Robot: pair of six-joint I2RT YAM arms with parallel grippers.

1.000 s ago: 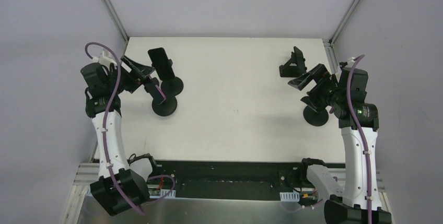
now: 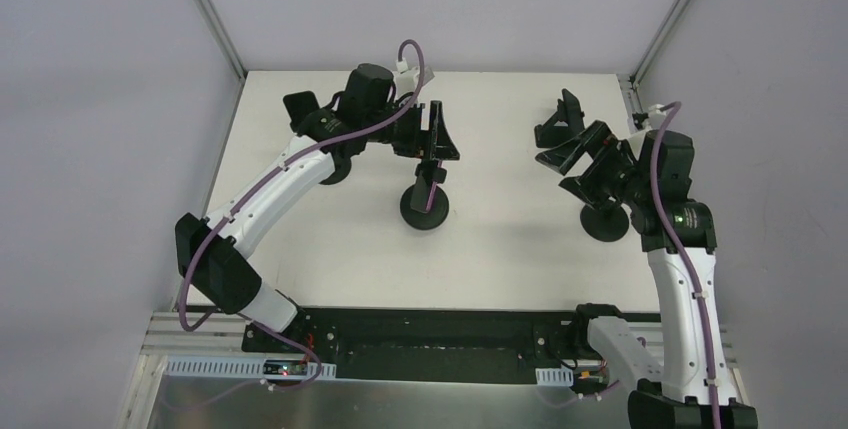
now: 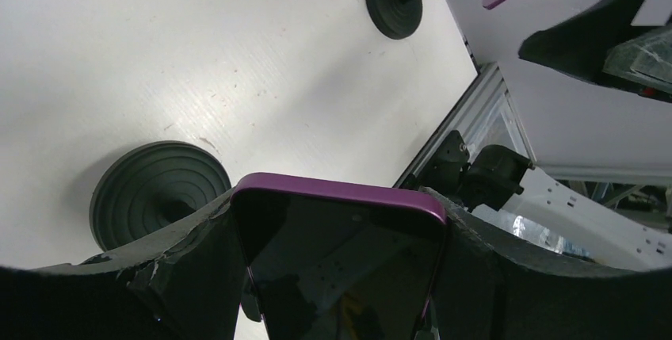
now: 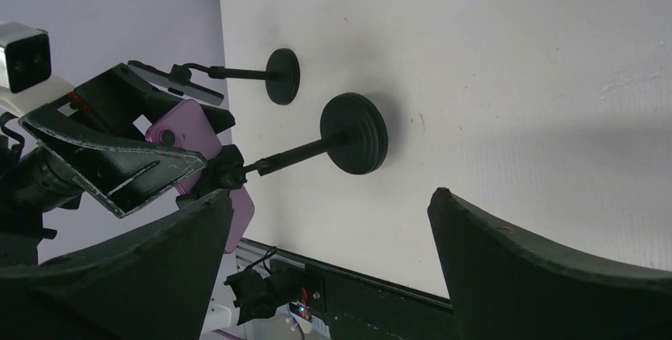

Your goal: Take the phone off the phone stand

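A purple phone sits in a round-based stand at the table's middle, with my left gripper shut on it at its upper end. In the left wrist view the phone fills the space between the fingers, above the stand's base. In the right wrist view the phone and stand base show, the phone still against the holder. My right gripper stands open at the right, nothing between its fingers.
Another stand with a dark phone is at the left. A further stand base is at the right, and a black stand at the back right. The middle back is clear.
My left gripper has moved right from the table's left side to the middle, and the held phone and its stand have moved with it. The right arm has shifted slightly left.
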